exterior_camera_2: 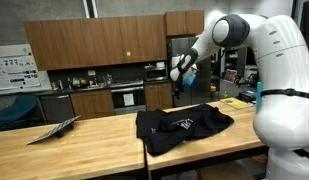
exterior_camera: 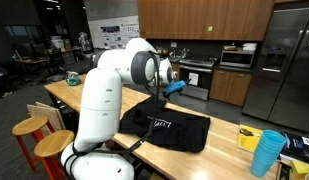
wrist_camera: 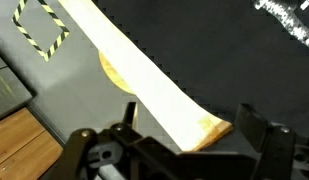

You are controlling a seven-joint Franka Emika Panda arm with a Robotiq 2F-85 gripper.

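Observation:
A black cloth (exterior_camera: 184, 132) lies spread over the wooden table, somewhat rumpled in exterior view 2. My gripper stands open, its two dark fingers well apart at the bottom of the wrist view. Nothing shows between them. Exterior view 1 has the gripper (exterior_camera: 167, 97) above the far part of the cloth, clear of the surface. Below the camera, the cloth (wrist_camera: 209, 65) covers much of the wrist view, with a pale strip of table edge (wrist_camera: 144, 75) beside it. A shiny grey patch (wrist_camera: 286, 20) shows on the cloth at the upper right.
A blue cup (exterior_camera: 266, 153) stands at the table's near right, beside yellow items (exterior_camera: 249, 138). Round wooden stools (exterior_camera: 32, 126) stand off the left edge. The table right of the cloth (exterior_camera: 222, 150) has a blue cup and yellow items on it. Kitchen cabinets and a fridge (exterior_camera: 279, 70) are behind.

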